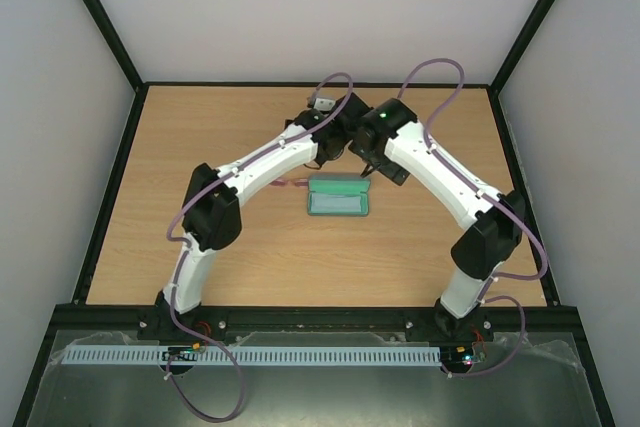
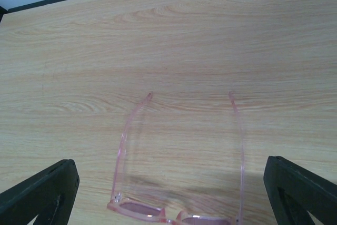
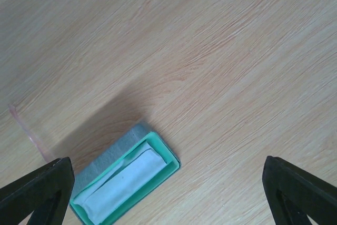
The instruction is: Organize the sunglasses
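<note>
Pink clear sunglasses [image 2: 139,209] lie on the table with both temples unfolded, pointing up the left wrist view; the front is partly cut off at the bottom edge. My left gripper is open above them, its fingers wide apart on either side and nothing gripped. In the top view, a bit of the pink sunglasses [image 1: 284,183] shows left of the green glasses case [image 1: 338,204]. That case stands open, with a pale grey cloth [image 3: 124,185] inside. My right gripper is open and empty, the case lying toward its left finger.
Both forearms cross over the table's back middle, their wrists close together and covering what lies beneath. Bare wooden table [image 1: 260,267] stretches in front of the case and out to both sides. A dark frame edge [image 1: 320,84] borders the back.
</note>
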